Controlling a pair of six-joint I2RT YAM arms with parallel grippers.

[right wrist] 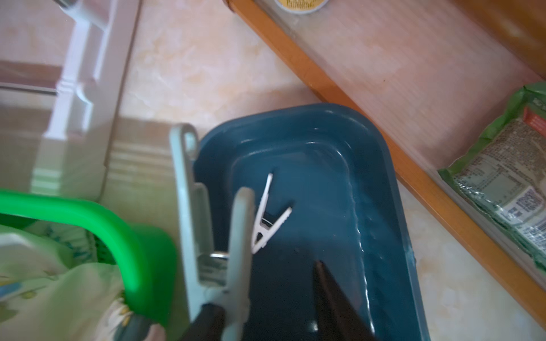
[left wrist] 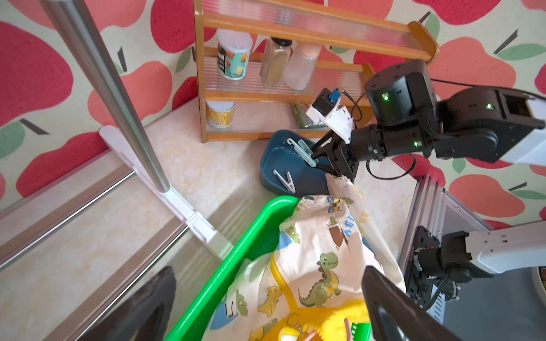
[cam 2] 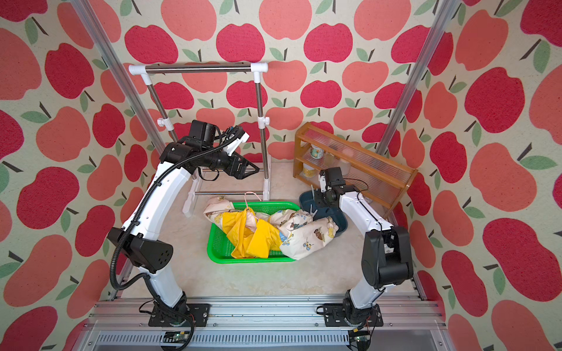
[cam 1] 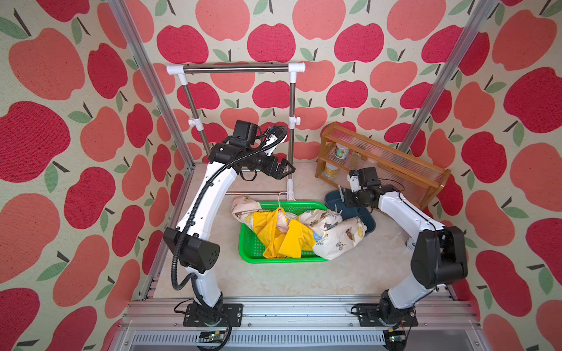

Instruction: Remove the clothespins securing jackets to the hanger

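Note:
My right gripper is over the dark blue bin (right wrist: 324,187), its fingers parted. A pale clothespin stands against its left finger, with a gap to the other finger; in the left wrist view this clothespin (left wrist: 301,152) is above the bin. A white clothespin (right wrist: 262,205) lies on the bin's floor. The jackets, one cream with printed animals (cam 1: 342,238) and one yellow (cam 1: 298,238), lie across the green basket, a hanger hook (cam 1: 279,199) rising from them. Above the basket's back, my left gripper (cam 1: 288,168) hangs open and empty.
A green basket (cam 1: 253,248) fills the middle of the table. Behind it stands a metal clothes rack (cam 1: 291,140). A wooden shelf (cam 1: 380,158) with jars and a packet stands close behind the bin. The front of the table is clear.

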